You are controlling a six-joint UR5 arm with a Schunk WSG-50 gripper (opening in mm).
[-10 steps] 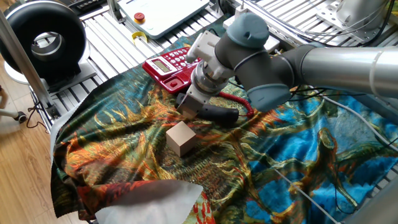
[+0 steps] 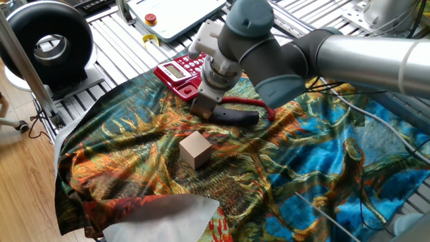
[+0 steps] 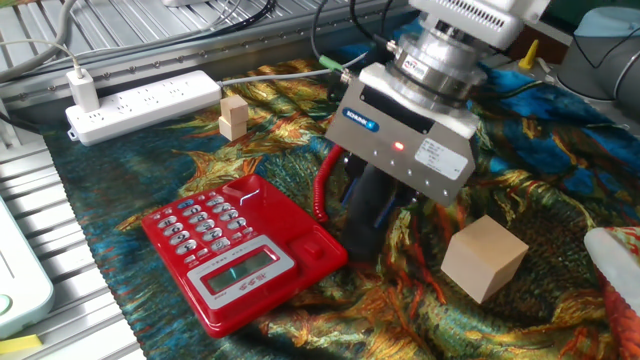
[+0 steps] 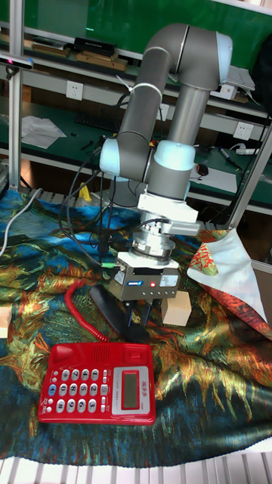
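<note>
The black telephone handset is between the fingers of my gripper, which is shut on it. One finger shows beside the handset's dark body. In the third exterior view, the handset slants under the gripper; whether it touches the cloth is hard to tell. A curly red cord runs from it toward the red telephone. That telephone lies face up on the patterned cloth, with its keypad and display showing. My gripper is close beside the telephone base, on its handset-rest side.
A tan cube sits on the cloth near the gripper. Two small wooden blocks are stacked by a white power strip. The cloth is wrinkled, with one corner folded over. Open cloth lies around the cube.
In the first exterior view, the gripper has shifted toward the telephone base and the far side. The handset has moved and turned slightly with it. Telephone base and cube have stayed put.
</note>
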